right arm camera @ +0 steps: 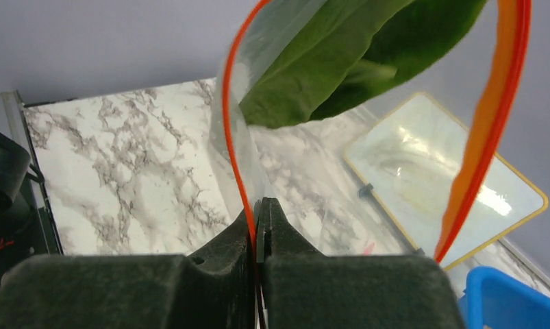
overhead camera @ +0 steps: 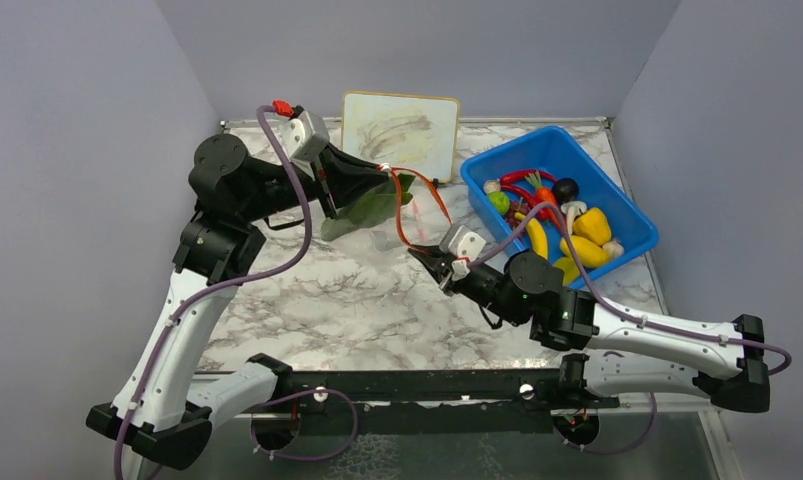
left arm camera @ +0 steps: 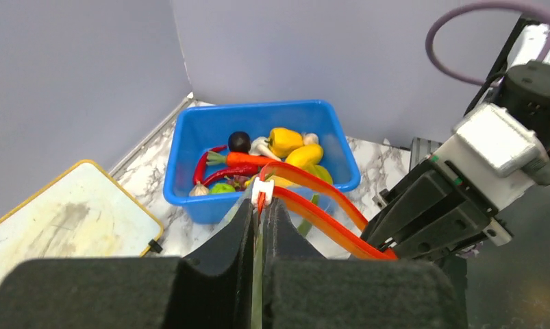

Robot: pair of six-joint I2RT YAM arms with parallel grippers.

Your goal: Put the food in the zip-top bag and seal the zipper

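A clear bag with an orange-edged mouth hangs stretched between my two grippers, its mouth spread apart. Inside it is a long green vegetable, which fills the upper part of the right wrist view. My left gripper is shut on the bag's zipper end, right by the white slider. Lower and to the right, my right gripper is shut with the orange edge running between its fingertips. Much of the clear film is hard to make out.
A blue bin of toy vegetables stands at the back right, close to the right arm. Behind the bag leans a smudged whiteboard. The marble table is clear in front.
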